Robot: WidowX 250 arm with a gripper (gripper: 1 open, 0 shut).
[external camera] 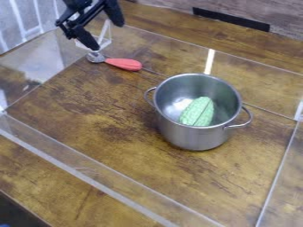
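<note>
My black gripper (92, 34) is at the upper left, its fingers open and pointing down over the table. Just below it a red-handled utensil (123, 64) with a metal head lies on the wood. A steel pot (194, 131) with two side handles stands at the centre right, holding a green corn-like object (197, 113).
The wooden table (83, 133) is otherwise bare to the left of and below the pot. Clear strips or panels run along its left and right sides. The back of the table at upper right is free.
</note>
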